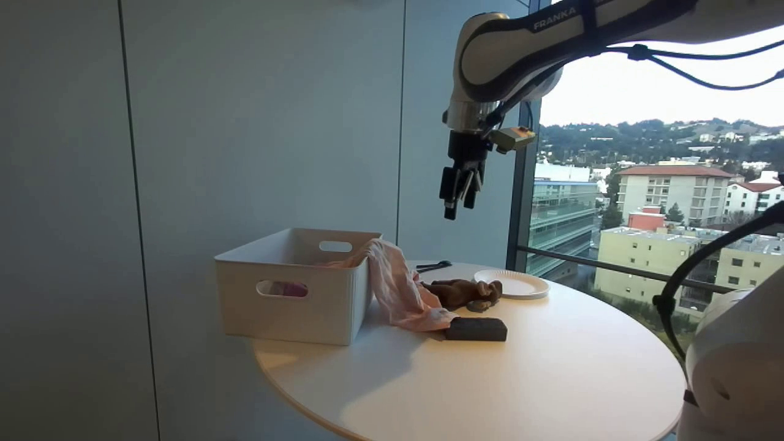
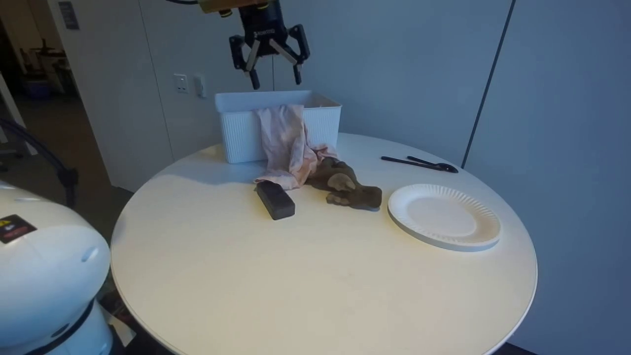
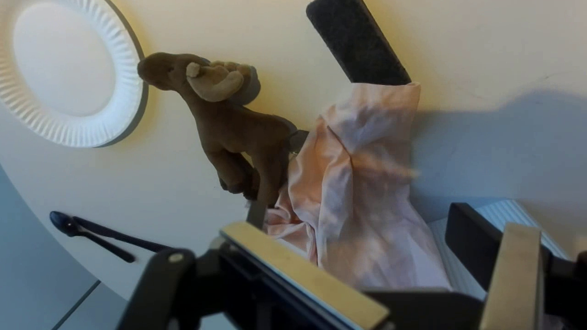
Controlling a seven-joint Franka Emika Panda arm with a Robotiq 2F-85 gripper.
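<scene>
My gripper [image 2: 276, 84] hangs open high above the table, with nothing between its fingers. In the wrist view its finger pads [image 3: 305, 272] spread over the pink cloth [image 3: 368, 181]. That cloth drapes from inside the white box [image 2: 239, 137], over its rim and down onto the table. A brown plush moose [image 3: 236, 129] lies on its side, its rear against the cloth. The dark block [image 2: 275, 200] rests flat by the cloth's lower end, which covers one end of it in the wrist view. Inside the box, something pinkish-purple [image 1: 286, 289] shows through the handle hole.
A white paper plate sits near the moose's nose. Black utensils [image 2: 420, 163] lie towards the table's far edge. The front of the round table [image 2: 319, 284] is bare. A window [image 1: 661, 191] stands behind the table in exterior view 1.
</scene>
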